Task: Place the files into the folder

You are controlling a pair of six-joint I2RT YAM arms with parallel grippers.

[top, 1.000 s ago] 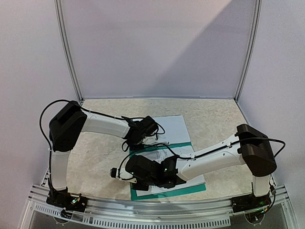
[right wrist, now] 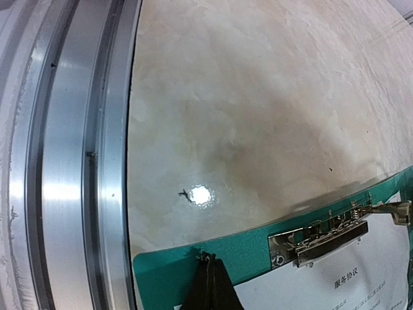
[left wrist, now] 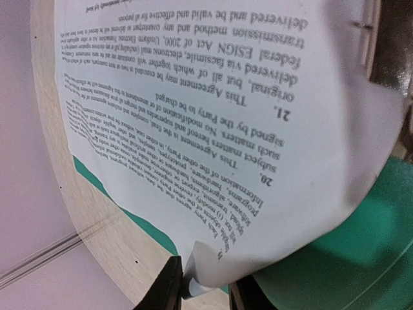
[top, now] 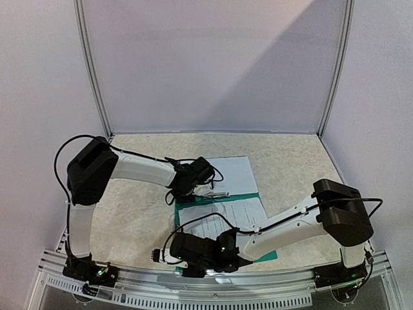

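A green folder [top: 266, 256] lies on the table with a printed sheet [top: 232, 216] on it. In the left wrist view the printed paper [left wrist: 187, 129] bows upward, and its curled corner lies between the fingers of my part-open left gripper. Green folder surface [left wrist: 348, 258] shows beneath that paper. My right gripper is shut at the folder's green corner [right wrist: 164, 274], with nothing visible between its fingers. A metal clip [right wrist: 322, 236] sits along that edge, over a titled sheet [right wrist: 352, 284]. From above, the wrists hide both gripper tips.
Another white sheet [top: 235, 174] extends behind the folder's green strip [top: 242, 197], where a metal clip [top: 216, 195] shows. A metal rail [right wrist: 64, 181] runs along the table's front edge, close to my right gripper. Bare table [top: 297, 168] lies to the right.
My right arm has shifted toward the front edge, uncovering more of the lower sheet and covering more of the folder's front strip. The left arm looks unmoved from above.
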